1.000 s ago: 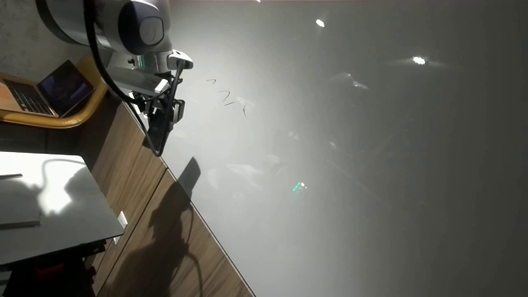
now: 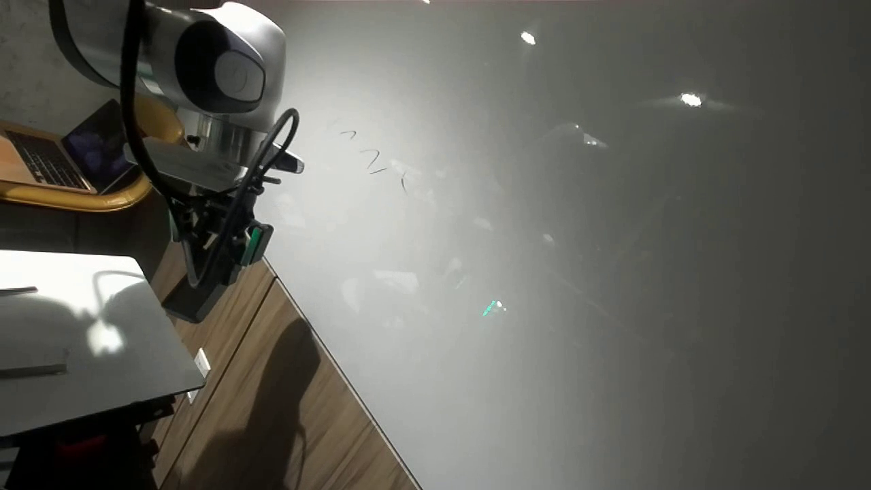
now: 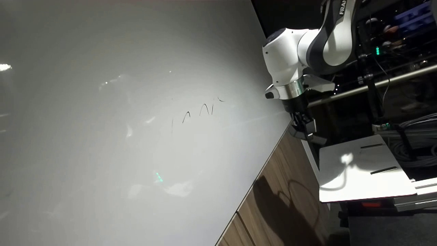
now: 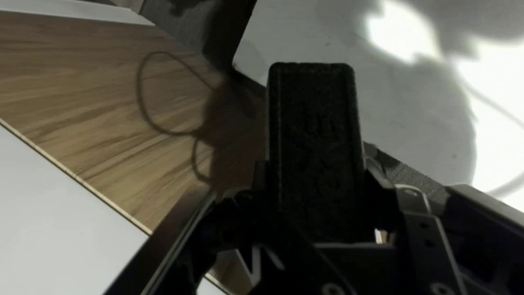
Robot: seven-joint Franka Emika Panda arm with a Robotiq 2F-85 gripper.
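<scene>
A dark, oblong block that looks like a board eraser (image 4: 314,128) is pinched in my gripper, whose fingers are shut on its two sides. In exterior view 1 the gripper (image 2: 220,249) is at the left, by the lower-left edge of the whiteboard (image 2: 571,367), with the block (image 2: 196,301) angled downward over the wood panel. Exterior view 2 has the gripper (image 3: 303,125) at the right, off the board's edge. Thin black pen strokes (image 2: 373,156) remain on the whiteboard, apart from the block. The block's far face is hidden.
A light tabletop (image 2: 98,327) with dark strips on it lies near the gripper. Wood panelling (image 2: 286,384) borders the whiteboard. A laptop (image 2: 49,159) rests on a yellow chair (image 2: 122,196) at the left. A cable loops along the arm.
In exterior view 1, my gripper has moved down and left with the block, away from the whiteboard and towards the tabletop. The wrist has turned. The pen strokes look the same.
</scene>
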